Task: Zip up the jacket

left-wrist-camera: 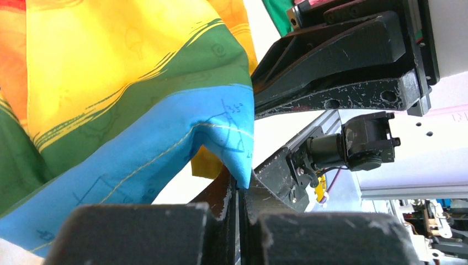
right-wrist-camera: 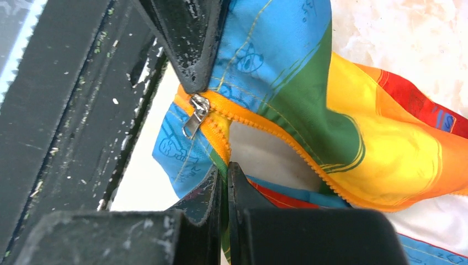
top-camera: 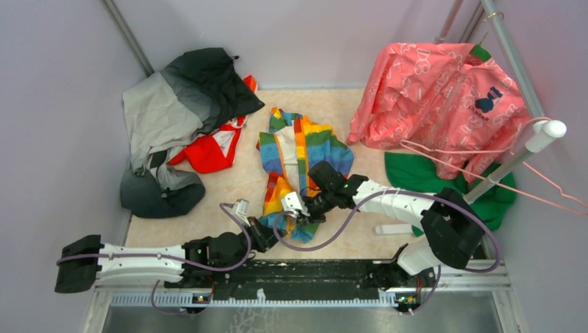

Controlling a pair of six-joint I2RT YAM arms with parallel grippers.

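Note:
The rainbow-striped jacket (top-camera: 312,142) lies in the middle, its lower hem between both grippers. My left gripper is shut on the blue hem corner (left-wrist-camera: 232,143). My right gripper is shut on a thin green-and-orange strip of the jacket's zipper edge. In the right wrist view the metal zipper puller (right-wrist-camera: 196,118) sits on the orange zipper tape (right-wrist-camera: 287,143), just below a black fingertip of the other gripper. Beyond it the orange teeth run off to the right.
A grey-black garment (top-camera: 173,104) with red fabric lies at the left. A pink jacket (top-camera: 437,97), green cloth (top-camera: 409,170), hangers and a pole (top-camera: 506,166) crowd the right. A black table edge (top-camera: 312,270) runs along the front.

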